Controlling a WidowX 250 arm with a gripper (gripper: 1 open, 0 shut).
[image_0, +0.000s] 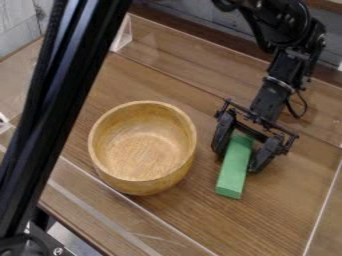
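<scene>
A green rectangular block (231, 172) lies on the wooden table, right of a round tan bowl (142, 141). My black gripper (246, 140) is low over the block's upper end, its fingers spread on either side. The fingertips are dark and partly overlapping, so their contact with the block is hard to make out. The bowl is empty.
The wooden table (160, 220) is clear below the bowl and block and toward the upper left. A dark vertical post crosses the left side of the view. A rail or wall edge runs along the back.
</scene>
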